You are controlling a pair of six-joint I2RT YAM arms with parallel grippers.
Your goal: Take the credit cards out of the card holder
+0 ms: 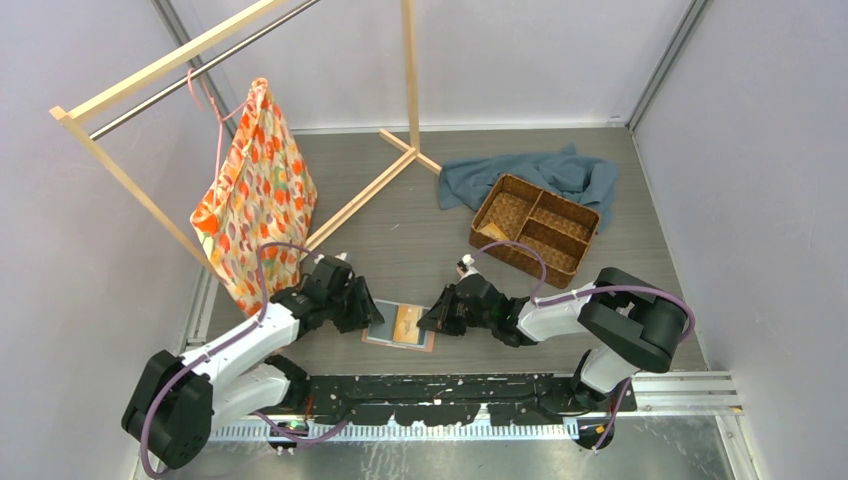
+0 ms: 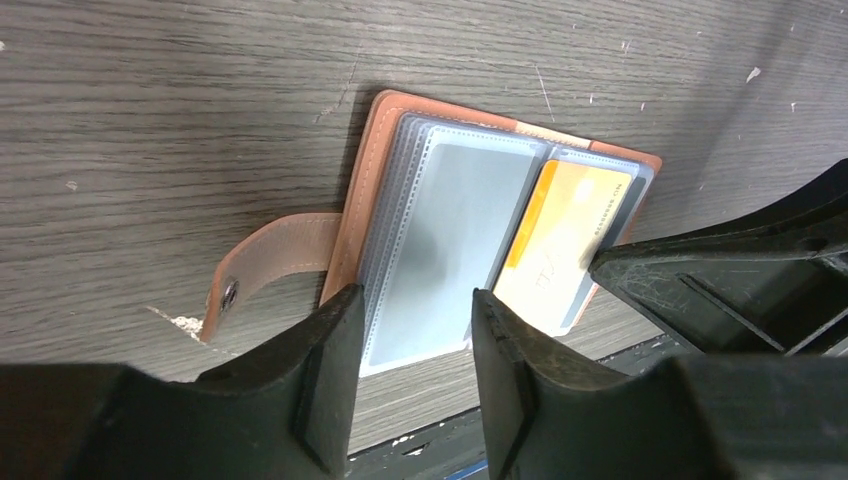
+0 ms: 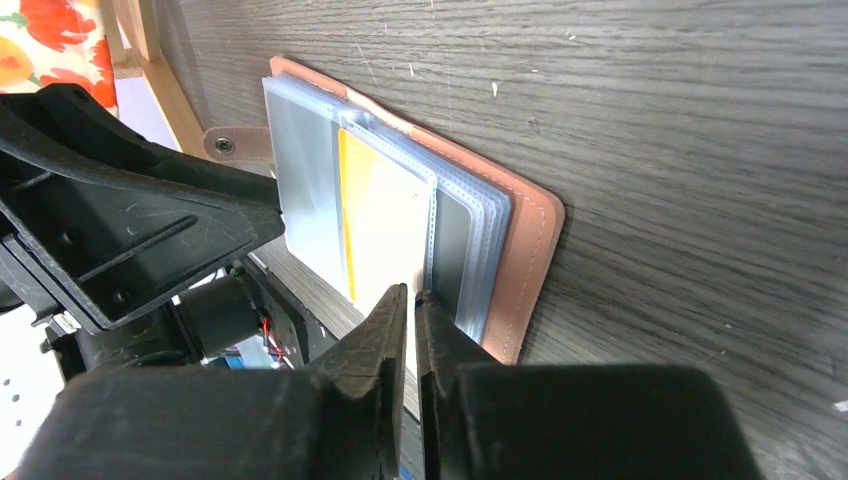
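Observation:
An open card holder (image 1: 383,323) lies on the floor between my grippers, with tan leather back, clear sleeves (image 2: 446,245) and a yellow card (image 2: 556,240) in the sleeve toward my right gripper. My left gripper is part open at the holder's strap-side edge, nothing visible between its fingers. My right gripper has its fingertips close together at the other edge, over the card's sleeve; whether anything is between them is unclear.
A wicker basket (image 1: 550,240) and a blue cloth (image 1: 465,180) lie at the back right. A flowered bag (image 1: 255,200) hangs on a wooden frame at left. Floor behind the holder is clear.

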